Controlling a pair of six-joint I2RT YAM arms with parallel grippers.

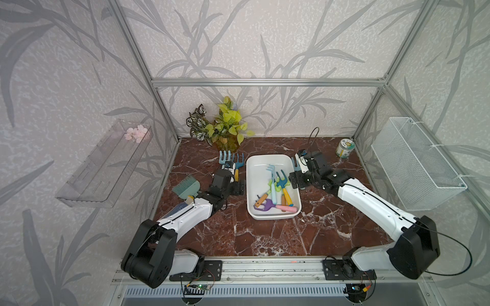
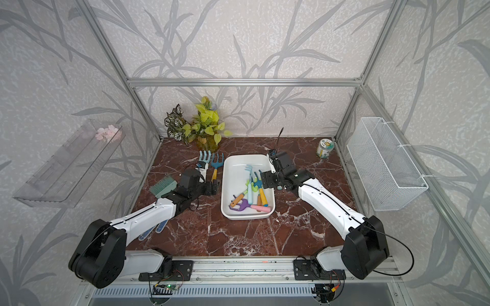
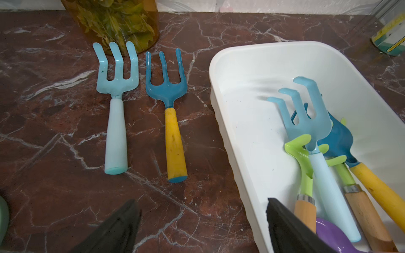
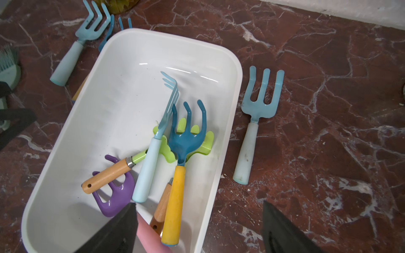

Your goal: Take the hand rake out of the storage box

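The white storage box (image 4: 105, 63) holds several hand rakes and tools: a light blue rake (image 3: 333, 194), a dark blue one with a yellow handle (image 4: 173, 202), lime ones with wooden handles (image 4: 105, 177) and a purple one (image 4: 120, 194) with a pink handle. My left gripper is left of the box, apart fingers with nothing between them. My right gripper is open above the box's right side, nothing held.
Light blue rakes (image 3: 116, 135) (image 4: 249, 151) and a yellow-handled rake (image 3: 173, 143) lie outside the box. Plants (image 1: 229, 122) stand behind, a can (image 1: 345, 148) at back right.
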